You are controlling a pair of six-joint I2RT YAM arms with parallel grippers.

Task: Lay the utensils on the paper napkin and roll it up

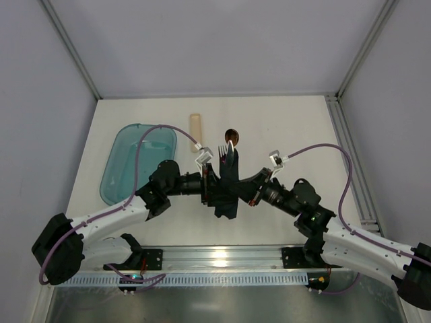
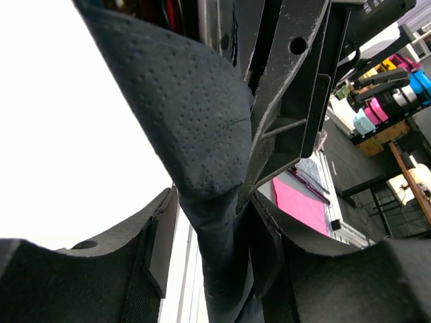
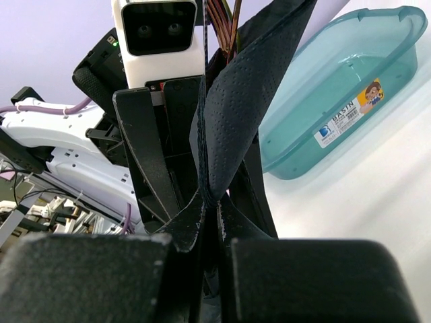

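In the top view the dark napkin [image 1: 228, 205] is rolled into a narrow bundle, lifted between my two grippers. A fork [image 1: 223, 151], a knife [image 1: 230, 154] and a copper-coloured spoon [image 1: 231, 136] stick out of its far end. My left gripper is part open; its fingers [image 2: 161, 235] stand on either side of the dark cloth, with a gap on one side. Opposite it, my right gripper is shut on a pinched part of the napkin [image 3: 242, 101]. The fork's tines [image 3: 221, 23] show at the top of the right wrist view.
A teal basin [image 1: 111, 168] stands on the left of the white table. Behind the bundle lies a beige block [image 1: 195, 132]. To the right the table [image 1: 296, 128] is clear. Both grippers are very close together.
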